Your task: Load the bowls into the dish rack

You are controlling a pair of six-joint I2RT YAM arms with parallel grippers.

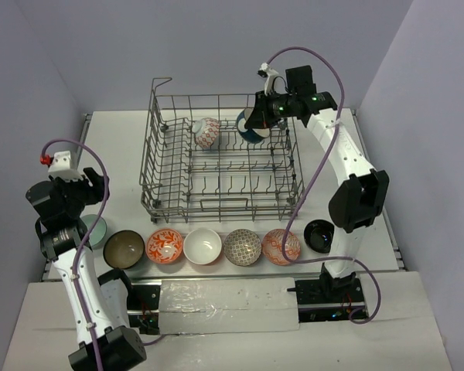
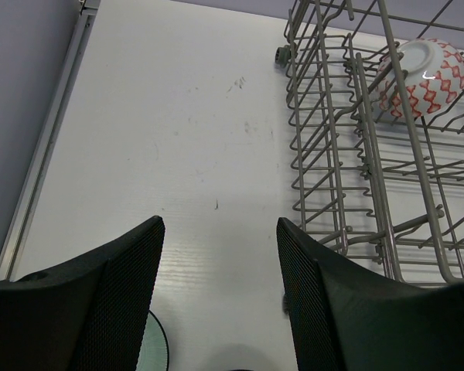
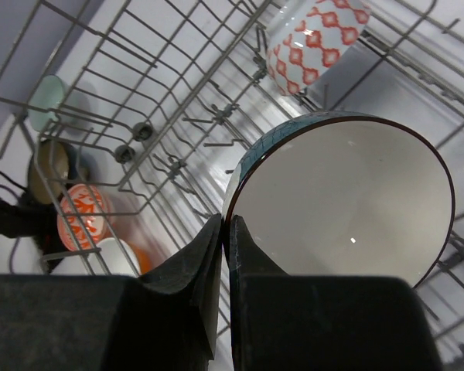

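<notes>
My right gripper is shut on the rim of a white bowl with a teal outside [image 3: 340, 201], held tilted at the rack's back right. Beside it a red-patterned bowl [image 1: 206, 133] lies on its side in the wire dish rack [image 1: 224, 202]. My left gripper is open, empty, over the table left of the rack. Along the front edge stand a mint bowl [image 1: 95, 230], a brown bowl [image 1: 124, 249], an orange bowl [image 1: 164, 246], a white bowl [image 1: 203, 246], a grey patterned bowl [image 1: 242, 247], a red bowl [image 1: 275, 246] and a black bowl [image 1: 320, 234].
Grey walls surround the white table [image 2: 178, 116] at back and sides. The table left of the rack is clear behind the mint bowl. Purple cables arch over both arms.
</notes>
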